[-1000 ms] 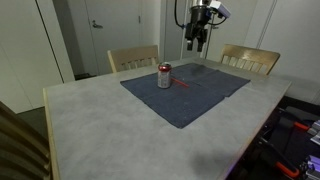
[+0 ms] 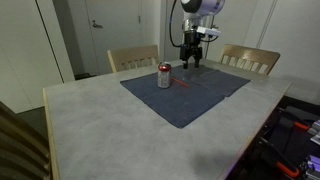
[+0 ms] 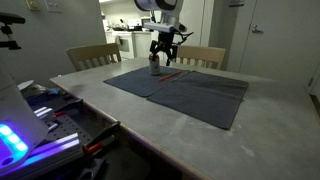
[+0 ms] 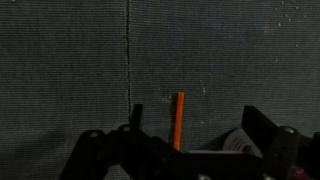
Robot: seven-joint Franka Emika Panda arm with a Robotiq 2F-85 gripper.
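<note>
A thin red-orange stick (image 2: pixel 180 82) lies on the dark cloth (image 2: pixel 185 104), next to a red and white can (image 2: pixel 165 75) that stands upright. In the wrist view the stick (image 4: pixel 179 120) runs up between the spread fingers of my gripper, clear of both. Part of the can (image 4: pixel 241 141) shows by the right finger, the rest hidden behind it. From outside, my gripper (image 2: pixel 190 64) hangs open above the cloth, to the right of the can, holding nothing. The second exterior view has the can (image 3: pixel 154 66) and the stick (image 3: pixel 172 76) close together beneath the arm.
The pale table (image 2: pixel 105 125) is bare at the left and front. Wooden chairs (image 2: pixel 134 58) stand along its far side. Right of the stick, the cloth looks free of large objects.
My arm has come down towards the cloth over the last second, bringing the gripper nearer the stick. The can and stick have stayed put.
</note>
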